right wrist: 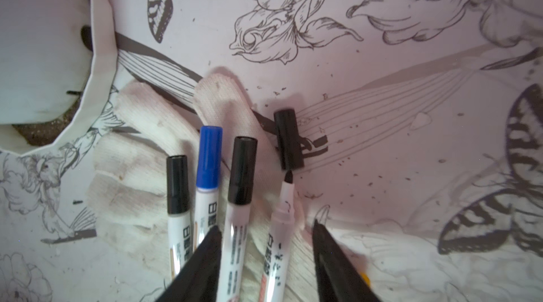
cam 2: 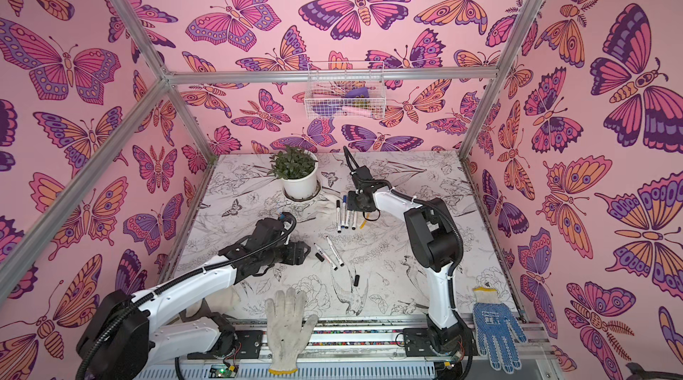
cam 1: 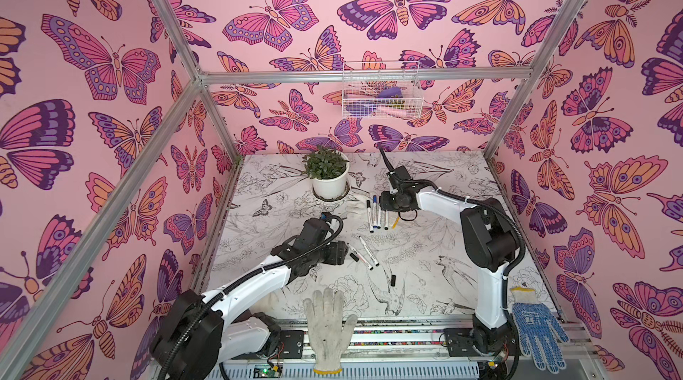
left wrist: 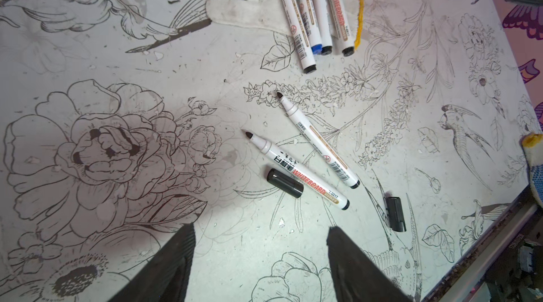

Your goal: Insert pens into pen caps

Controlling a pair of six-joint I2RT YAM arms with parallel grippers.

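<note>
In the right wrist view, an uncapped white marker [right wrist: 277, 245] lies on a white glove, its black tip at the mouth of a loose black cap [right wrist: 288, 138]; whether they touch I cannot tell. Beside it lie three capped markers, two with black caps and one with a blue cap [right wrist: 209, 157]. My right gripper is open above the uncapped marker. In the left wrist view, two more uncapped markers, one nearer [left wrist: 299, 173] and one farther [left wrist: 319, 140], lie near two black caps [left wrist: 285, 182]. My left gripper is open and empty, short of them.
A potted plant [cam 1: 331, 184] stands behind the marker row. The white glove [right wrist: 133, 174] lies under the capped markers. Another glove [cam 1: 329, 330] rests at the front edge, a blue one [cam 1: 540, 333] at the right. Table space at right is otherwise clear.
</note>
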